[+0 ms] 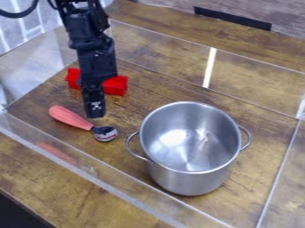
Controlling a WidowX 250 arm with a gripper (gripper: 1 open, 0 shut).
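Note:
My black gripper (94,106) hangs above the wooden surface at the left, just behind and over a spoon with a red handle (67,116) and a metal head (103,134). The gripper appears shut, with nothing visible between its fingers. The spoon lies on the surface, apart from a large steel pot (191,147) with two side handles, which stands at the right.
A red block (114,85) lies behind the gripper, partly hidden by it. Clear panels edge the work area at left, front and right. The wood behind the pot (179,89) is bare.

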